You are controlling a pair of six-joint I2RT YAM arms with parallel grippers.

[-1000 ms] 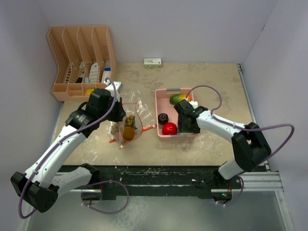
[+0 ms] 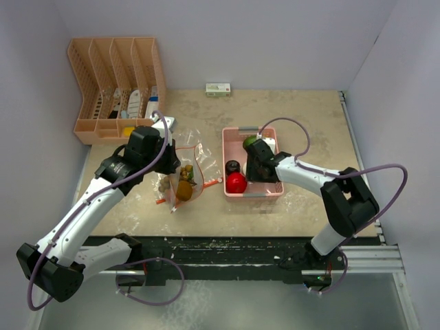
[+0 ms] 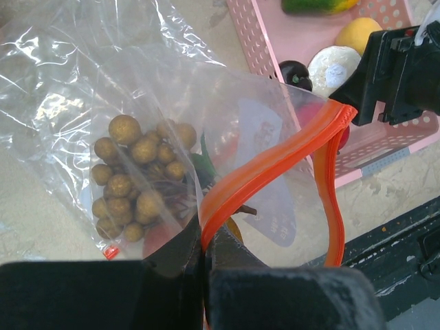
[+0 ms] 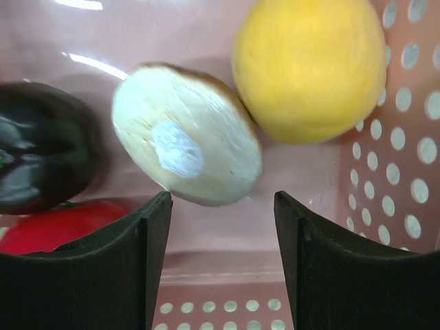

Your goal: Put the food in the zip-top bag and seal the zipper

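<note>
The clear zip top bag with an orange rim lies mouth open, holding a bunch of small round brown items and other food. My left gripper is shut on the orange rim. In the pink basket are a pale flat round piece, a yellow round fruit, a dark round item and a red one. My right gripper is inside the basket, fingers parted, just short of the pale piece, with nothing between its fingers.
The basket's perforated wall stands close on the right of the right wrist view. A peach-coloured divided rack is at the back left, and a small white-green box at the back. Bare table lies right of the basket.
My right gripper has shifted left within the basket. The red item has slid slightly left, and the pale piece now shows beside it. My left arm and the bag look nearly still.
</note>
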